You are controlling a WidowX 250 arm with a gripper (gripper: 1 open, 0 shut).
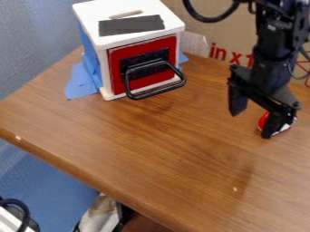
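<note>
A small red and white cylindrical object (281,129) lies on the right side of the wooden table, mostly hidden behind my black gripper (256,111). The gripper hangs over it, fingers pointing down; whether they are open or closed around the object is unclear. At the upper left stands a white toy oven (121,20) with a red front and a black handle, on a blue sheet.
The wooden table (133,154) is clear across its middle and front. A cardboard panel (220,36) rises behind. The table's left edge drops to a blue floor, with cables at the lower left.
</note>
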